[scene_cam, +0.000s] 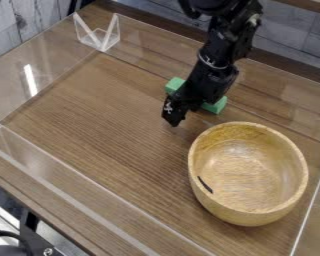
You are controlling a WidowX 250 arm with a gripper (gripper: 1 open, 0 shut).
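Note:
My gripper (pixel 183 100) reaches down from the back of the table to a green object (pixel 212 104), which sits right of centre, partly hidden behind the dark gripper and arm. Whether the fingers hold it cannot be made out.
A large yellow bowl (pixel 266 205) stands at the front right, close to the green object. A clear, V-shaped plastic item (pixel 99 35) is at the back left. The left and middle of the wooden table (pixel 83 130) are otherwise clear.

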